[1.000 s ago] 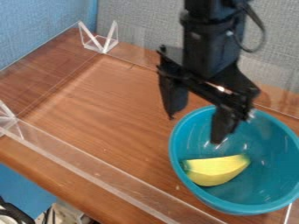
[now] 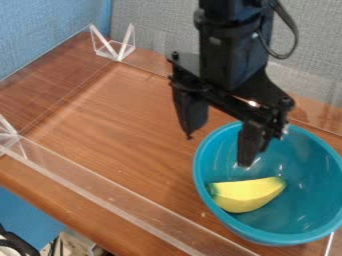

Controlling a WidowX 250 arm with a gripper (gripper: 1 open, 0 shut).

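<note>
My dark gripper (image 2: 218, 142) hangs over the left and back part of a teal bowl (image 2: 301, 215), its two fingers spread wide apart with nothing seen between them. The right finger reaches down inside the bowl's outline, and the left one is left of the rim. A yellow wedge-shaped object (image 2: 247, 195) lies in the bowl, below the fingers.
The wooden table (image 2: 114, 130) is clear to the left of the bowl. Clear plastic brackets (image 2: 114, 45) stand at the back left and at the left edge. A grey padded wall runs along the back, and a clear strip crosses the front.
The gripper has shifted slightly since about a second ago, looking a little sharper now. The bowl and yellow object have not moved.
</note>
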